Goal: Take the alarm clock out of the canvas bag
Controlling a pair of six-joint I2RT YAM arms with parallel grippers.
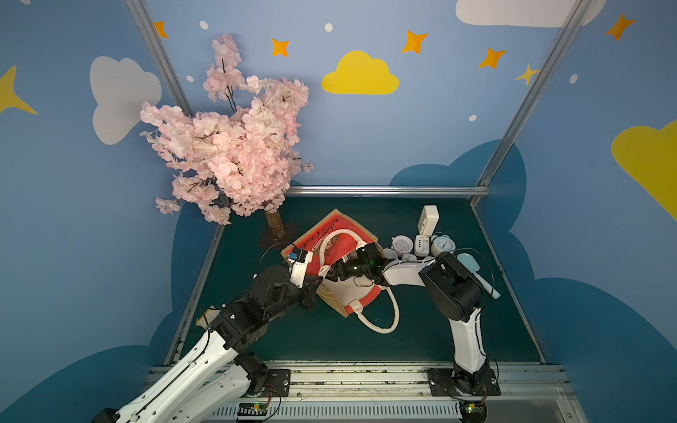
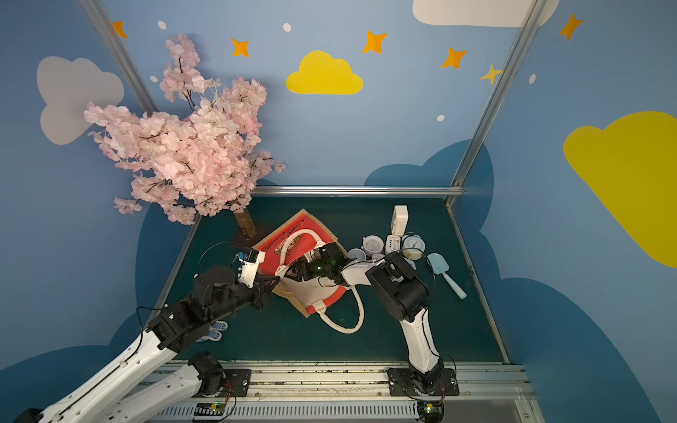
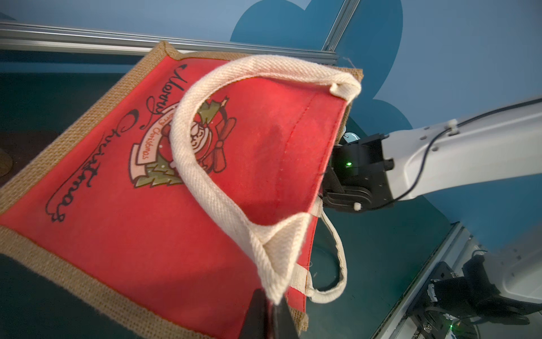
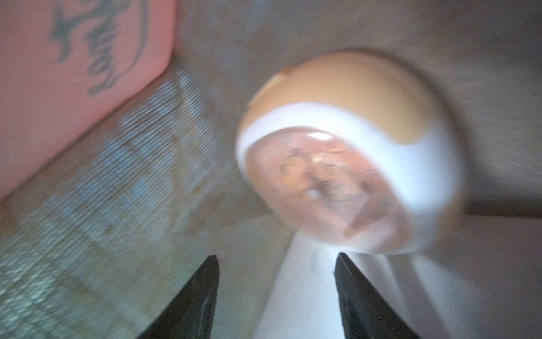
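The red-and-burlap canvas bag lies on its side, mouth rightward. My left gripper is shut on its white handle, drawing the strap into a point. My right gripper reaches into the mouth, its body partly covering it in the top views. Inside, in the blurred right wrist view, the alarm clock, orange and white with a pinkish face, sits beyond the fingertips, which stand apart; whether they grip anything hidden is unclear.
A pink blossom tree stands at the back left. A white box, several small clocks or jars and a pale blue scoop lie right of the bag. The front floor is fairly clear.
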